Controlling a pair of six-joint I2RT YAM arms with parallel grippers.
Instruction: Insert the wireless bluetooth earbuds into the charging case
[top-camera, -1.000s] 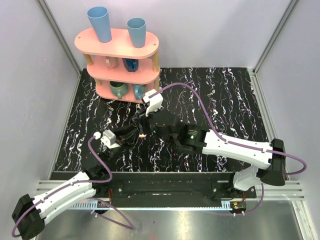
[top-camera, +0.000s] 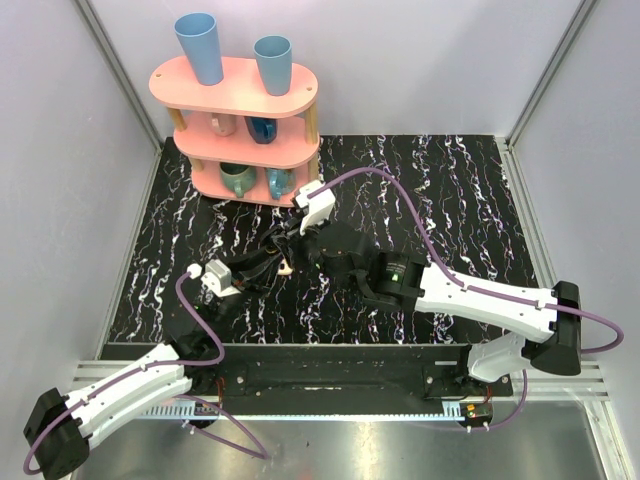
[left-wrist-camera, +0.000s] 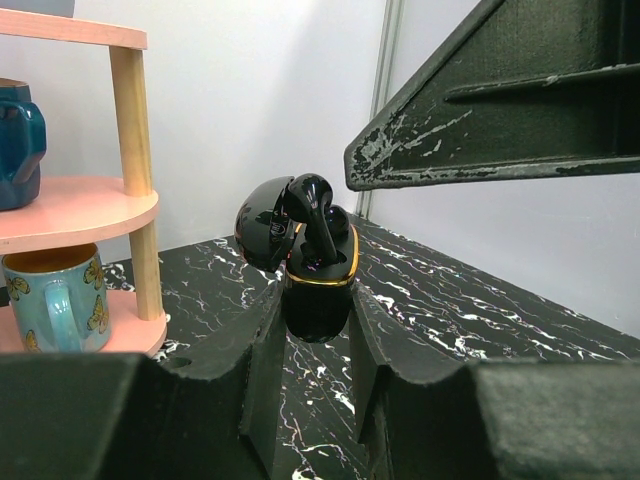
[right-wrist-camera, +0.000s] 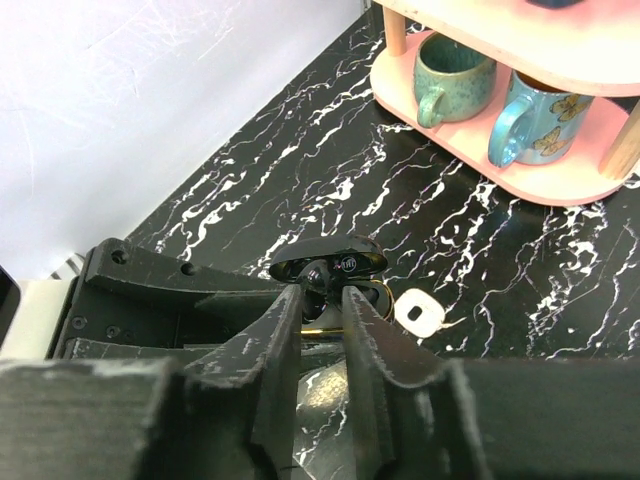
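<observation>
The black open charging case (left-wrist-camera: 264, 222), with a gold rim and an earbud (left-wrist-camera: 312, 215) seated in or on it, is held upright between the fingertips of my left gripper. My right gripper is just in front of the case in its wrist view, fingers a little apart. In the top view both grippers (top-camera: 268, 262) meet near the middle left, partly hiding the case. A small white object (right-wrist-camera: 420, 312) lies on the marble surface below.
A pink three-tier shelf (top-camera: 235, 90) with mugs and blue cups stands at the back left. White walls enclose the sides. The marble surface (top-camera: 430, 200) is clear on the right.
My right arm and gripper have shifted slightly rightward in the top view. My left arm has not visibly moved.
</observation>
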